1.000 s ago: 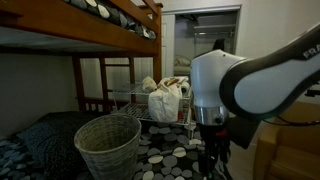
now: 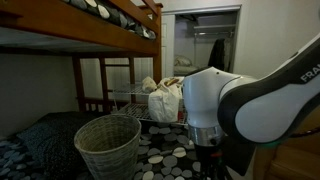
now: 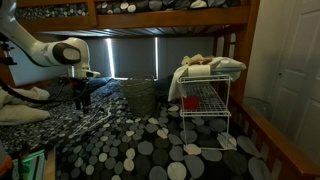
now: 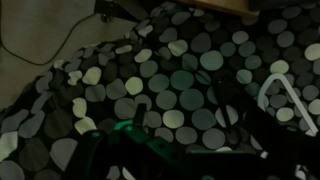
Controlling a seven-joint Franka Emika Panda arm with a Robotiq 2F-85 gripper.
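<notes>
In the wrist view my gripper points down at a dark cover with grey and white dots, its dark fingers spread and nothing between them. Exterior view 2 has the gripper [image 3: 82, 97] at the left, over the dotted cover [image 3: 150, 150]. A woven basket [image 2: 109, 146] stands left of the arm in exterior view 1. From the other side, the basket [image 3: 138, 97] appears between the arm and a white wire rack [image 3: 208, 104].
White cloth [image 3: 205, 67] and a roll lie on top of the rack, with a small red item [image 3: 191, 103] lower down. A wooden bunk rail [image 3: 265, 130] borders the right side. The bunk overhead [image 2: 75, 27] limits height. Dotted cover lies bare in front of the basket.
In exterior view 1 the arm has come down and a little sideways over the last second. Basket and rack have stayed put.
</notes>
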